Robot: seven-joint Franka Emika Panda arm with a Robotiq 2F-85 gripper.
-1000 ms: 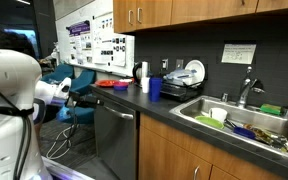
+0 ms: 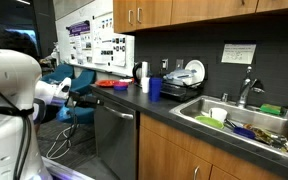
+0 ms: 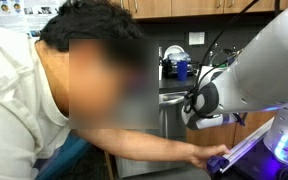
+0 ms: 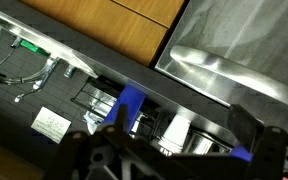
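Note:
In the wrist view my gripper is open, its two dark fingers wide apart and nothing held between them. Beyond them appear the counter edge and the steel dishwasher front with its long handle (image 4: 224, 72). A blue container (image 4: 129, 105) and a stack of white cups (image 4: 174, 130) stand on the counter. From the side, the dishwasher (image 2: 116, 140) is closed, and my arm hangs in front of it at the left, clear of the counter. The blue container (image 2: 155, 88) stands left of the sink.
A person (image 3: 44, 100) leans in close, one hand (image 3: 209, 155) by the base of my arm. The sink (image 2: 239, 122) holds several items, and a dish rack (image 2: 187, 76) stands left of it. Red items (image 2: 112, 84) lie on the counter's far end. Loose cables are on the floor.

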